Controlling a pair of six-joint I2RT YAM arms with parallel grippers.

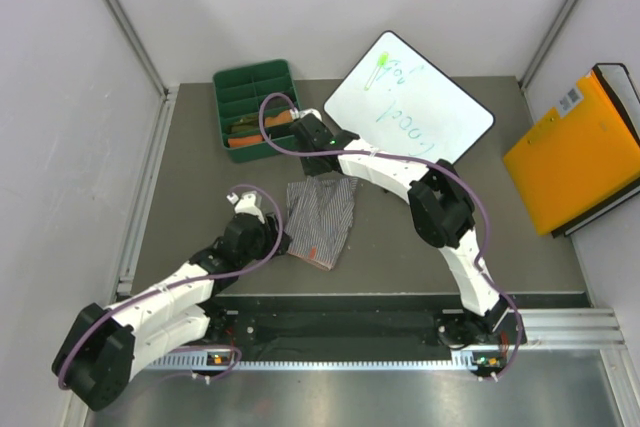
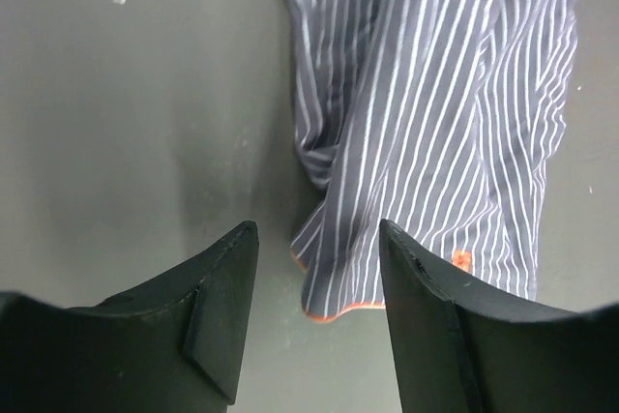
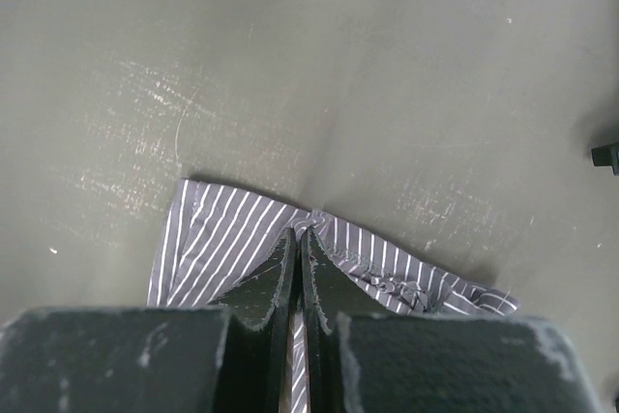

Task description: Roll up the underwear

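Note:
Grey underwear with white stripes (image 1: pixel 322 215) lies loosely spread on the table, its orange-edged end toward the front. In the left wrist view, a raised fold of the underwear (image 2: pixel 387 142) runs down to a narrow corner. My left gripper is open, and that corner shows in the gap between its fingers. At the far edge of the underwear (image 3: pixel 227 239), my right gripper stands shut. Whether any cloth is pinched between its tips cannot be made out.
Behind the underwear stands a green divided box (image 1: pixel 258 147) holding rolled items. A whiteboard (image 1: pixel 400 97) with a green marker lies at the back right, and an orange binder (image 1: pixel 570 147) sits far right. Table to the right of the cloth is otherwise clear.

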